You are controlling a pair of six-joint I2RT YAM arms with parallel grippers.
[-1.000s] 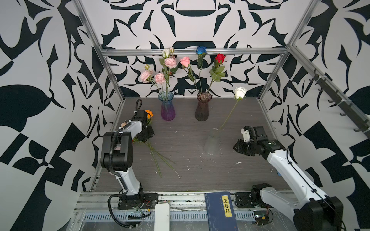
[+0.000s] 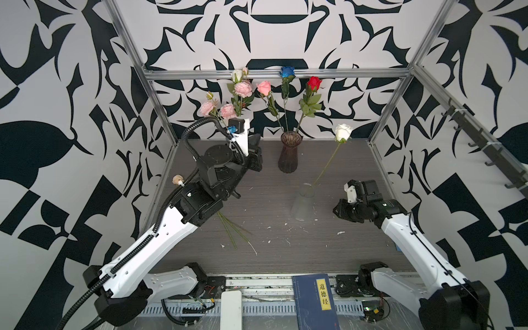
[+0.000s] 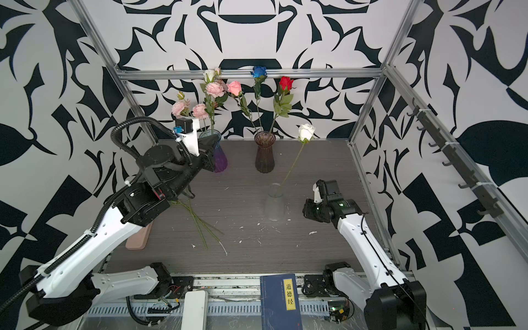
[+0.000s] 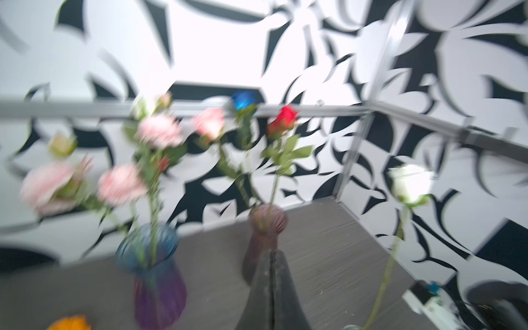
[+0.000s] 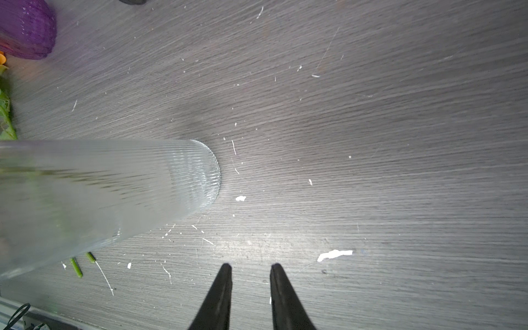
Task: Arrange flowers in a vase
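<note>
A frosted clear vase (image 2: 302, 206) stands mid-table with one white rose (image 2: 342, 132) in it, leaning right. In the left wrist view my left gripper is shut, nothing showing between its fingers; it is raised toward the back, by the blue-purple vase (image 4: 160, 297). Left of the clear vase and my right gripper, loose green stems (image 3: 198, 225) lie on the table, their flower ends hidden behind the left arm. An orange bloom (image 4: 68, 323) peeks in at the left wrist view's bottom edge. My right gripper is open and empty, beside the clear vase.
The brown vase (image 2: 288, 156) at the back holds pink, blue and red roses. Pink and white flowers fill the blue-purple one. White scraps (image 5: 334, 254) litter the table. A blue book (image 2: 315, 302) lies at the front edge. Bare tabletop lies at the back right.
The fingers of my left gripper closed at the loose green stems but caught none of them. My left arm has swung up and to the right from low over the loose flowers at the left, and now covers the blue-purple vase in the top left view. The right arm stays still.
</note>
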